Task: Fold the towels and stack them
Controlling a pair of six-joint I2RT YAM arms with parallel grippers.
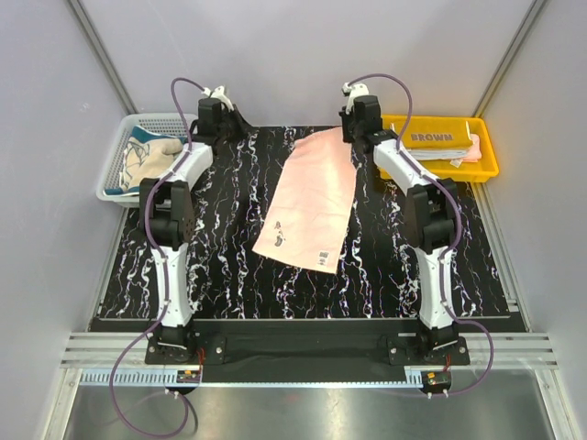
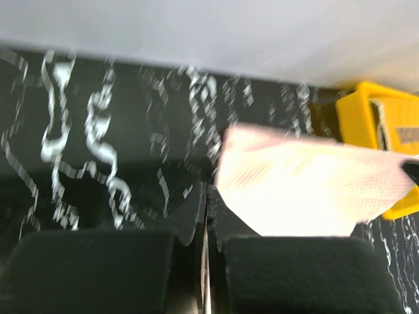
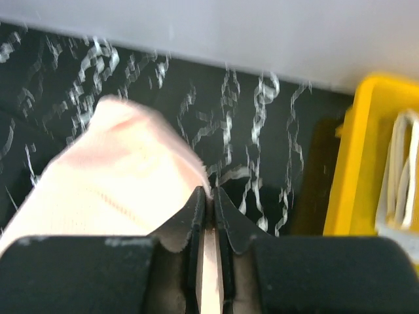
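Note:
A pink towel point(image 1: 307, 206) is spread over the dark marbled table, its far end raised toward my right gripper point(image 1: 346, 128). In the right wrist view, the pink fabric point(image 3: 131, 176) runs up to between the fingertips, which look nearly closed on its edge. My left gripper point(image 1: 240, 126) is shut, with nothing showing between its fingers, left of the towel's far end; in the left wrist view the towel point(image 2: 281, 190) lies off to its right.
A yellow bin point(image 1: 486, 156) with folded towels stands at the back right. A white basket point(image 1: 115, 160) with loose towels stands at the back left. Bare table point(image 1: 229, 284) surrounds the pink towel.

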